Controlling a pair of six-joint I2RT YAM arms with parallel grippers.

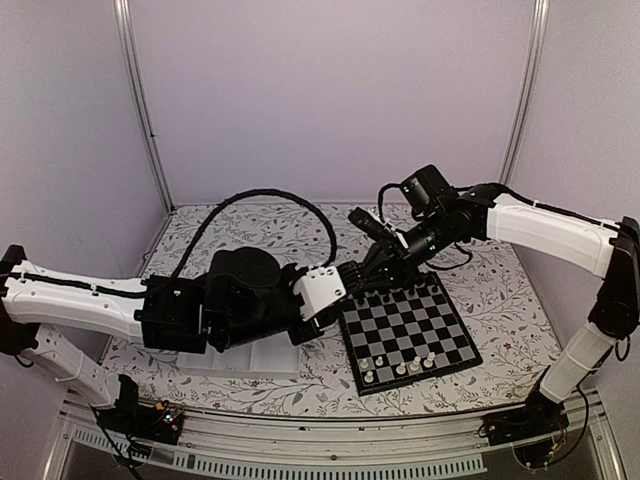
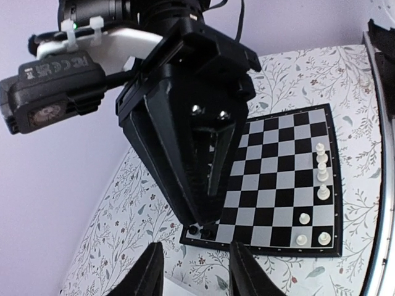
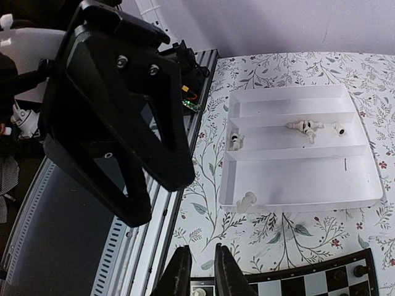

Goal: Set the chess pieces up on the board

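Note:
The chessboard (image 1: 410, 330) has white pieces (image 2: 323, 191) along one edge and dark pieces (image 3: 359, 271) at another. My left gripper and right gripper are raised close together near the board's upper left, overlapping in the top view. The left gripper's fingers stand apart, with nothing seen between them. The right gripper's fingertips show at the bottom of its wrist view, too little to tell what is between them. Several white pieces (image 3: 305, 128) lie in the white tray (image 3: 296, 185).
The tray is left of the board, partly hidden by my left arm in the top view. Patterned table surface (image 1: 510, 310) is clear at the right of the board.

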